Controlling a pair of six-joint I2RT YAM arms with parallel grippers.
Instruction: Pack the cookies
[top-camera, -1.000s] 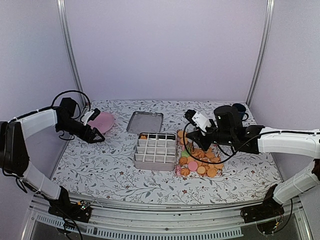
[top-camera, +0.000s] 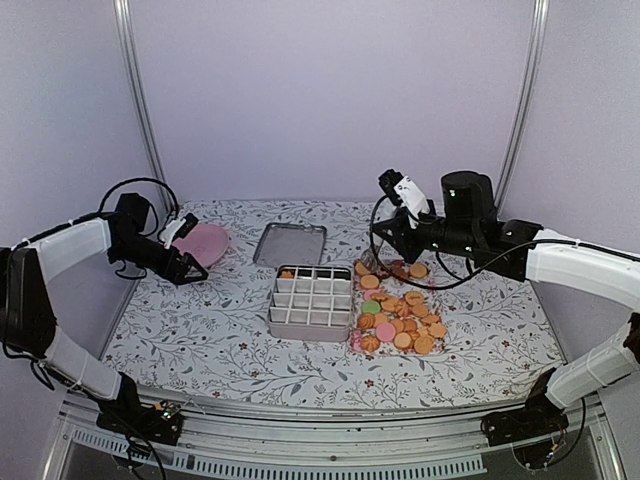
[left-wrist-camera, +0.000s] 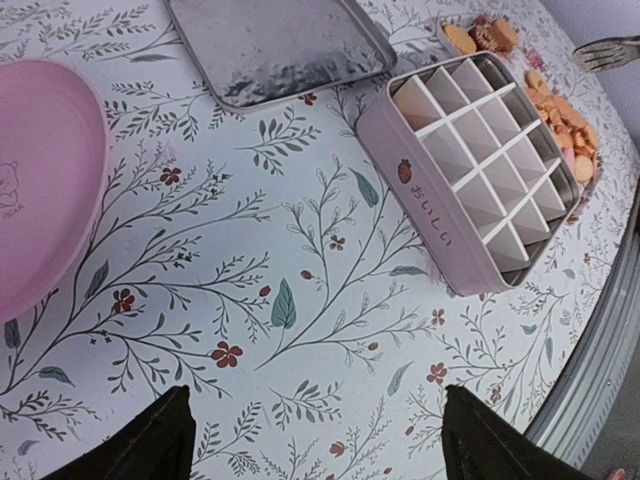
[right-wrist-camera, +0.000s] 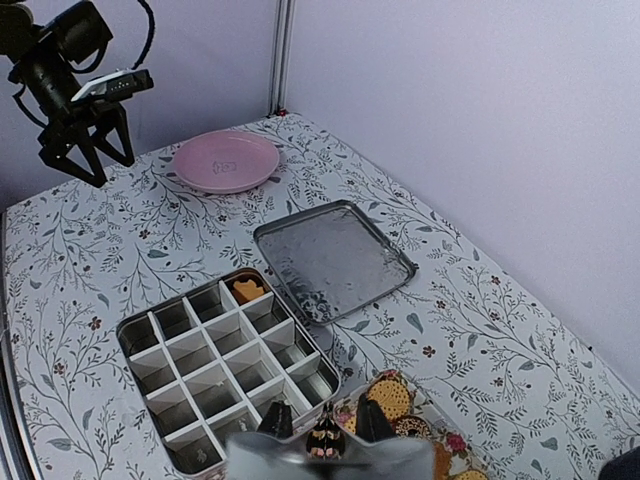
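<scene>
A pink box (top-camera: 310, 330) with a divided insert stands mid-table; an orange-brown cookie (right-wrist-camera: 248, 290) sits in its far corner compartment, and the other compartments in the right wrist view look empty. Right of the box, a tray of assorted cookies (top-camera: 402, 341) lies on the cloth. My right gripper is above the tray's far part, shut on a silvery metal utensil (left-wrist-camera: 610, 52), seemingly tongs. Whether the utensil grips a cookie is unclear. My left gripper stands open and empty near the pink plate (top-camera: 205, 243).
A bare grey metal tray (top-camera: 290, 244) lies behind the box. The pink plate is at the far left. Open patterned cloth (top-camera: 225, 345) stretches left of the box and along the table's front.
My right gripper has risen and moved back from the cookies with the utensil. The dark mug at the far right is now hidden behind the arm. The left arm stays put.
</scene>
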